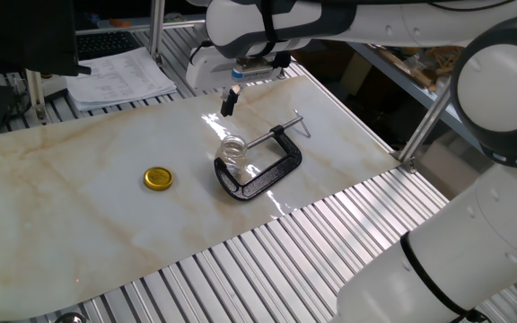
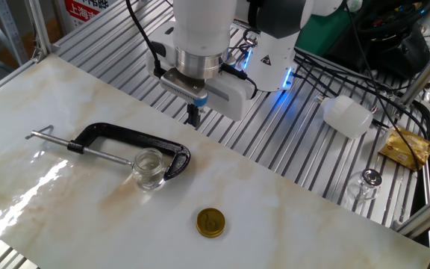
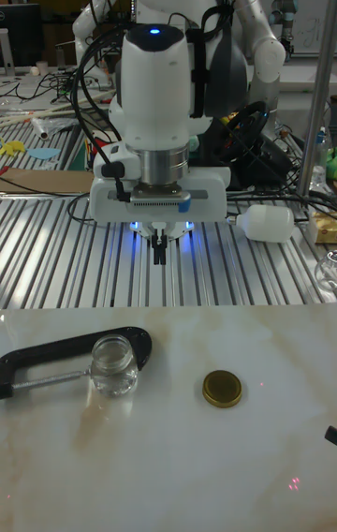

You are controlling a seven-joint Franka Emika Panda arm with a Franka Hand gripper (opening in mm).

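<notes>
A clear open-topped glass jar point(image 1: 232, 149) point(image 2: 149, 172) point(image 3: 113, 377) stands on the marbled board, set between the screw end and the frame of a black C-clamp point(image 1: 263, 182) point(image 2: 129, 132) point(image 3: 40, 347). Apart from both lies a round gold lid point(image 1: 158, 178) point(image 2: 210, 223) point(image 3: 223, 389), flat on the board. My gripper point(image 1: 230, 102) point(image 2: 192, 117) point(image 3: 159, 258) hangs above the board's robot-side edge, pointing down, clear of jar, clamp and lid. In exterior view 3 its two dark fingers stand close together, with nothing visible between them.
The marbled board point(image 1: 70, 206) has wide bare areas around the lid. Off the board, on the slatted table, are a white bottle point(image 2: 347, 116), a small glass jar point(image 2: 366, 183) and a gold packet point(image 2: 405, 148). Papers point(image 1: 120, 79) lie behind the board in exterior view 1.
</notes>
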